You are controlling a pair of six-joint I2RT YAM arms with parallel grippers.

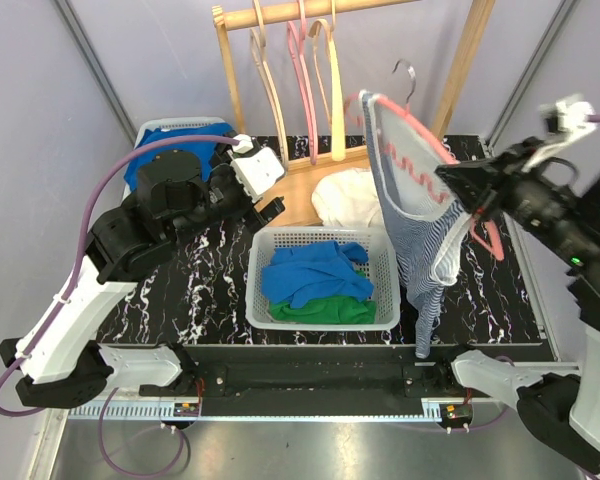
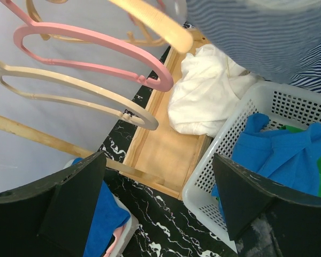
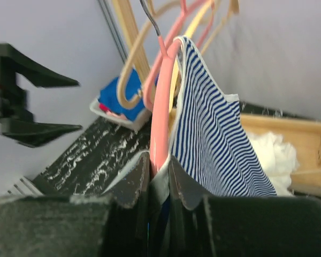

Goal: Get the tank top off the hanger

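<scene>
A blue-and-white striped tank top (image 1: 412, 225) hangs from a pink hanger (image 1: 410, 125) at the right of the top view, the metal hook pointing up. My right gripper is shut on the hanger's pink shoulder and the tank top's edge, seen close in the right wrist view. The striped cloth (image 3: 208, 128) drapes down on one side of the pink bar (image 3: 161, 107). To the left, my left gripper (image 1: 270, 192) stands open and empty, above and behind the white basket. In the left wrist view, the blurred cloth (image 2: 251, 32) fills the upper right.
Several hangers (image 1: 308, 100) hang from the wooden rack (image 1: 270, 14). The white basket (image 1: 392, 275) holds blue and green cloths (image 1: 325, 308). White cloth (image 1: 347, 197) lies on the rack's wooden base (image 1: 297, 185). Another bin with blue cloth (image 1: 175, 138) is at back left.
</scene>
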